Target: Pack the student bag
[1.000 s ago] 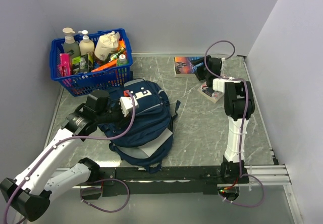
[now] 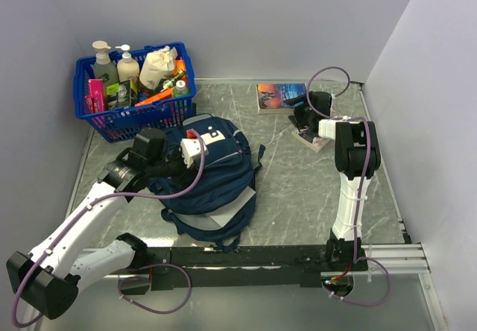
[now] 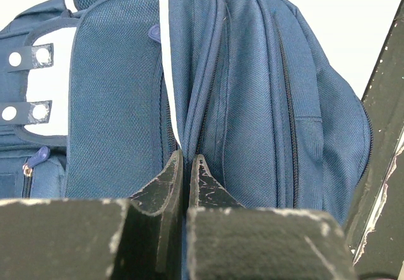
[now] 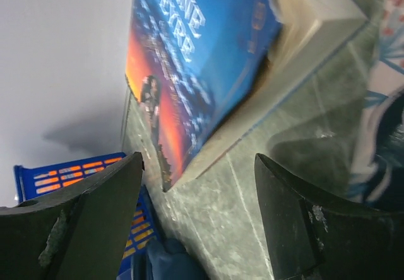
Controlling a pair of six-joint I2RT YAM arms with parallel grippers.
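A navy backpack (image 2: 223, 167) lies centre-left on the table. My left gripper is shut on a fold of its fabric (image 3: 196, 72), as the left wrist view shows. A thick blue-orange book (image 2: 276, 92) lies at the back right, with another book (image 2: 309, 141) in front of it, partly under the right arm. My right gripper is open beside the thick book (image 4: 189, 53), with nothing seen between its fingers.
A blue basket (image 2: 160, 111) full of bottles and packets stands at the back left. Bare tabletop (image 2: 298, 197) lies between the backpack and the right arm. Walls close in the sides and back.
My right arm has shifted slightly right and toward the front, uncovering more of the thick book. The left arm has moved slightly since a second ago, staying on the backpack.
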